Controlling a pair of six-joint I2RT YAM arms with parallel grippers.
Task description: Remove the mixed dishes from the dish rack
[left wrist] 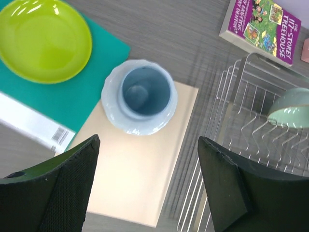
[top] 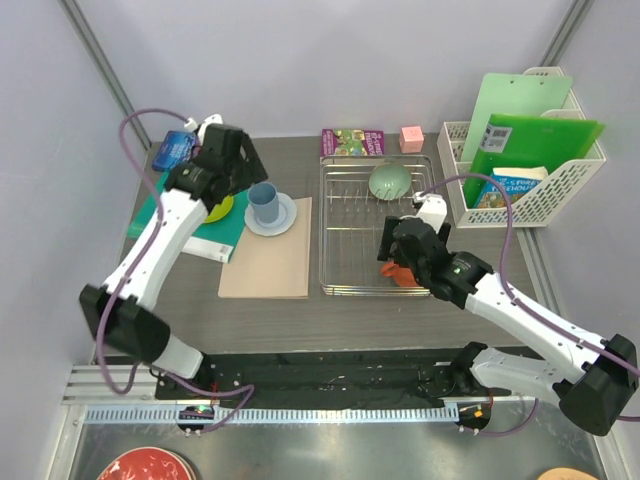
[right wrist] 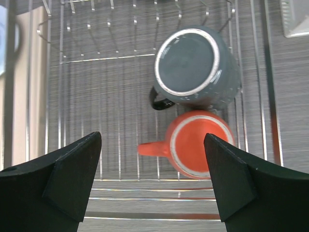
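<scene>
A blue cup [left wrist: 145, 94] stands on a saucer [left wrist: 118, 121] by the beige board [top: 262, 270]; left of it lies a lime plate [left wrist: 43, 38]. My left gripper hangs above them, open and empty. The wire rack [top: 340, 255] holds a green bowl [top: 389, 180], a dark grey-teal mug [right wrist: 193, 67] standing upside down and a red mug [right wrist: 198, 145] standing beside it. My right gripper is open over the two mugs, empty, partly hiding them in the top view.
Books [top: 352, 142] and a pink block [top: 410, 139] line the back. A white file basket [top: 550, 200] stands right of the rack. A teal folder lies at left. The front strip of table is clear.
</scene>
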